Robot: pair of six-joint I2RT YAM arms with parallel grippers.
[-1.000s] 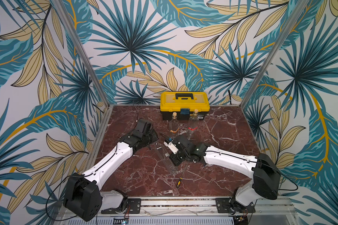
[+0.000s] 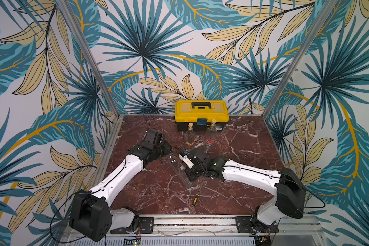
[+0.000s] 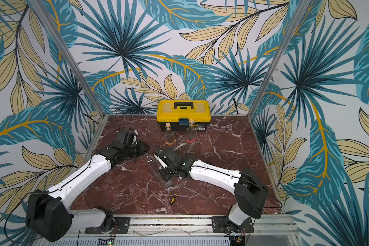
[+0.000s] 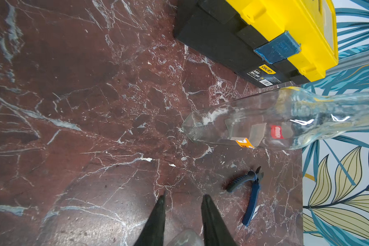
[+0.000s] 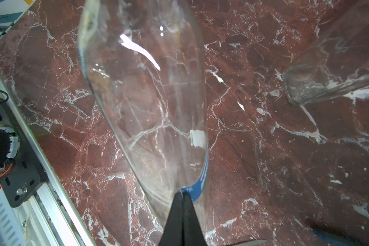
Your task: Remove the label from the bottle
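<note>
A clear glass bottle (image 5: 143,94) slants across the right wrist view, with a blue label (image 5: 197,184) low on its side. In the top left view the bottle (image 2: 182,174) reaches from my left gripper toward the front of the right one. My left gripper is shut on a rounded, pale end of the bottle (image 4: 187,238), of which little shows. The fingers of my right gripper are together, their tips at the left edge of the blue label. Whether a label edge is pinched between them cannot be told.
Two corked bottles, one with orange (image 2: 189,138) and one with red marks (image 2: 210,135), stand before a yellow and black toolbox (image 2: 201,115). Blue-handled pliers (image 4: 250,196) lie near them. A screwdriver (image 2: 195,200) lies toward the front. The table's right side is clear.
Both arms and the bottle stay almost in place. Only a very slight shift shows at the right gripper.
</note>
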